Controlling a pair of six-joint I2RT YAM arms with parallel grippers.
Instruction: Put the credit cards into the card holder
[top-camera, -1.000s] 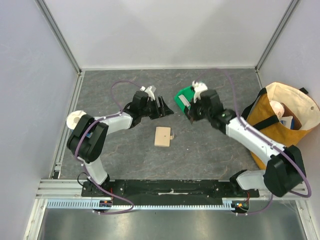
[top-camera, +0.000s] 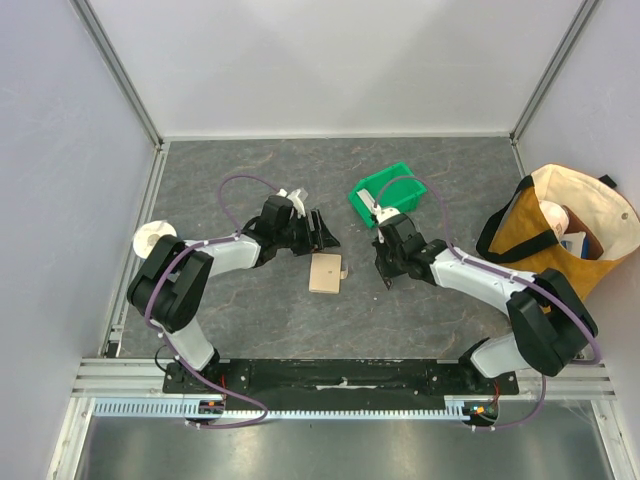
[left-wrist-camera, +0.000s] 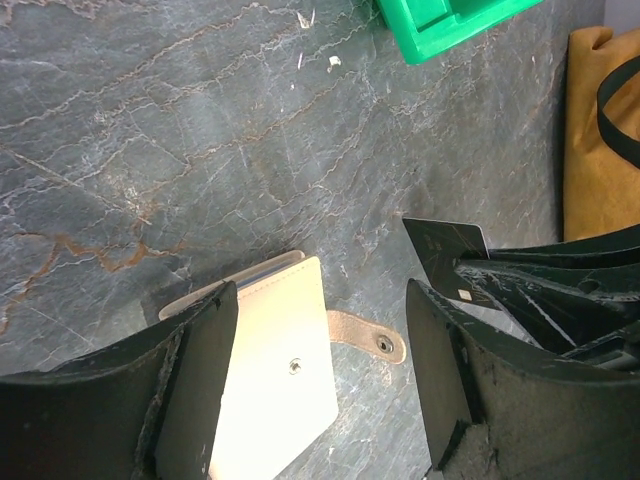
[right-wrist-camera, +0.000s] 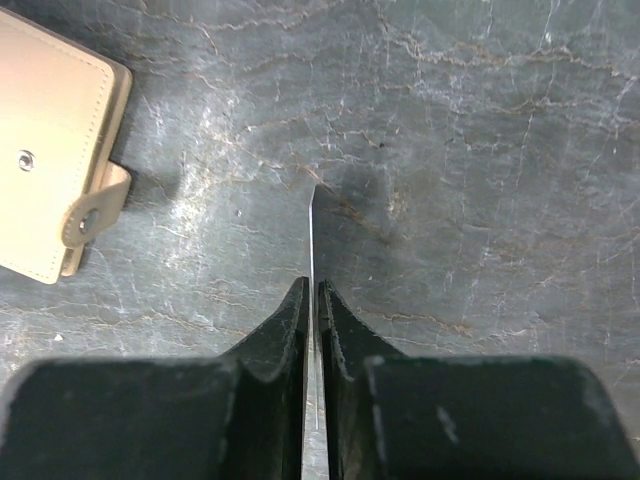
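Note:
The beige card holder lies on the dark tabletop, its snap tab on the right side. Just above it my left gripper is open, the holder visible between and beyond its fingers in the left wrist view. To the right, my right gripper is shut on a thin dark card, held on edge over the table and seen as a thin line in the right wrist view, a little apart from the holder.
A green tray stands behind the right gripper. A yellow bag fills the right edge. The left and front of the table are mostly clear.
Since a second ago both arms have come down and toward the front, the right gripper bringing the card from near the green tray.

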